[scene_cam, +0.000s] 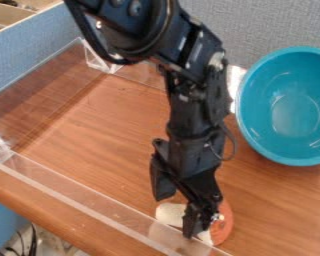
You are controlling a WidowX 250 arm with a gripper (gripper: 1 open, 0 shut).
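Observation:
My black gripper (pixel 190 215) points down at the front middle of the wooden table, low over a small object with a cream part (pixel 170 213) and an orange-red rounded part (pixel 220 228). The fingers reach onto this object and hide its middle; whether they grip it is unclear. A turquoise bowl (pixel 290 145) stands to the right, behind the gripper, apart from the object.
Clear acrylic strips (pixel 89 210) run along the table's front left edge. A blue-walled box (pixel 23 65) stands at the back left, and a grey wall is behind. The left middle of the table (pixel 96 130) is clear.

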